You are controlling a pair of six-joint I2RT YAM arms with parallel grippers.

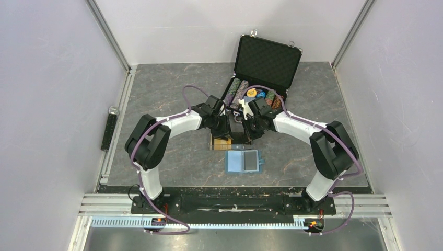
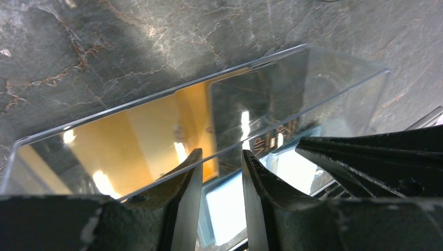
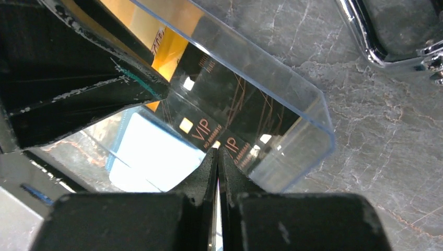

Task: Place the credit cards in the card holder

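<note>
A clear tray (image 2: 334, 99) holds gold cards (image 2: 151, 136) on one side and black cards (image 3: 230, 99) marked VIP on the other. The light blue card holder (image 1: 234, 161) lies spread on the table just in front of it, a grey panel on its right half. Over the tray's gold side, my left gripper is part open; no card shows between its fingers, and the tray's rim crosses behind them. My right gripper is shut, its tips over the black cards, with nothing seen between them. The arms partly cover the tray from above.
An open black case (image 1: 267, 61) with poker chips (image 1: 240, 94) stands behind the tray. Both grippers are close together, a left finger (image 3: 120, 94) looming in the right wrist view. Bare table lies to either side.
</note>
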